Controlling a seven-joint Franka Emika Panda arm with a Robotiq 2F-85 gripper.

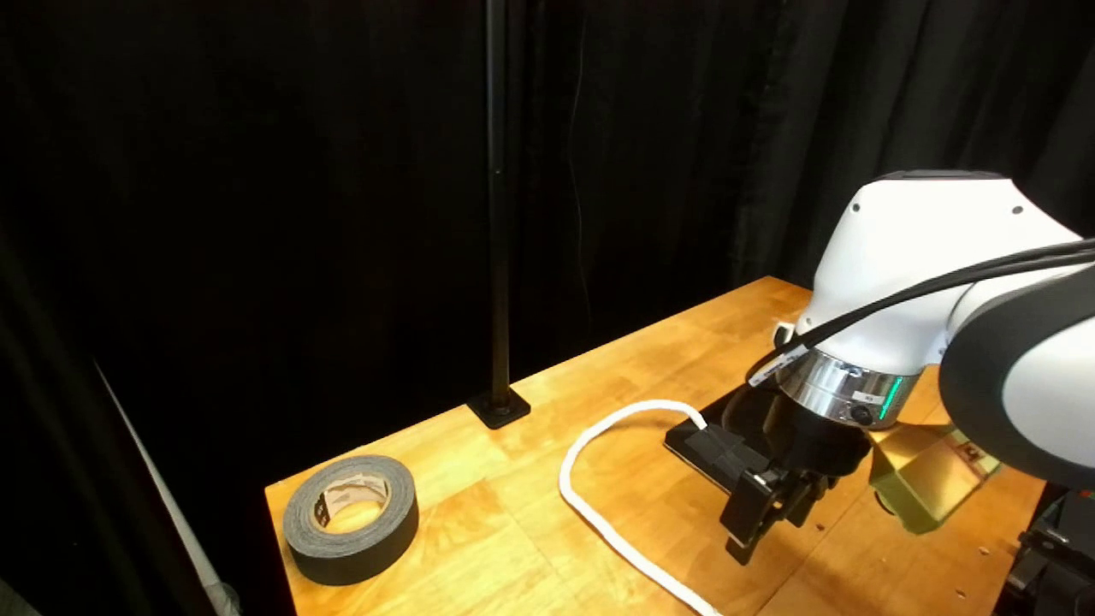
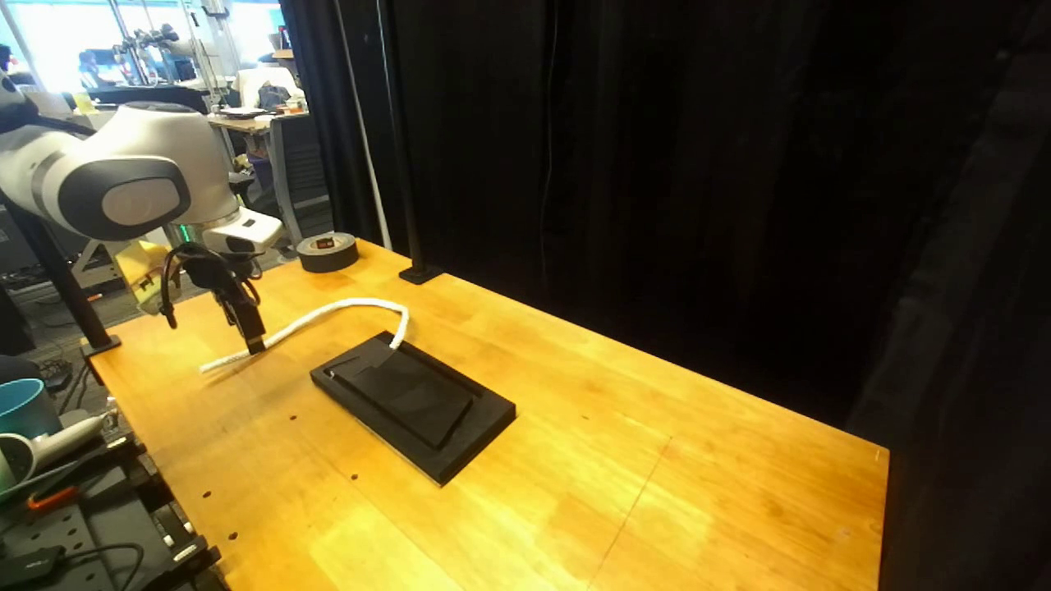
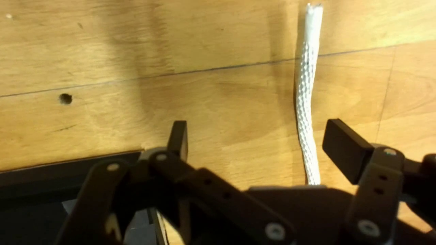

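Observation:
A white braided cord curves over the wooden table, one end at the black tray-like pad. In the wrist view its free end points up the picture, and the cord runs down past the right-hand finger. My gripper is open above the table with nothing held. The cord passes within the span of the fingers as seen from above, closer to the right-hand one. From the second exterior view, my gripper appears over the cord's free stretch, to the left of the pad; its exact height is hard to tell.
A roll of dark tape lies at the table's far left corner. A black post base stands at the back edge, before black curtains. The table's right half is bare in the second exterior view.

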